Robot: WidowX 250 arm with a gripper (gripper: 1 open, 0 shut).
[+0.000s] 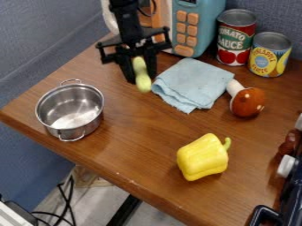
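My black gripper (139, 55) is at the upper middle, above the table, shut on a long pale yellow-green vegetable (143, 75), which hangs down upright just left of the blue cloth (192, 85). A steel pot (71, 109) sits at the left. A yellow bell pepper (202, 158) lies at the lower right of the table, and a mushroom-like toy (246, 101) with an orange-red cap lies right of the cloth.
A toy microwave (186, 22), a tomato sauce can (235, 37) and a yellow can (270, 55) stand at the back. Dark items line the right edge. The middle of the table (141, 150) is clear.
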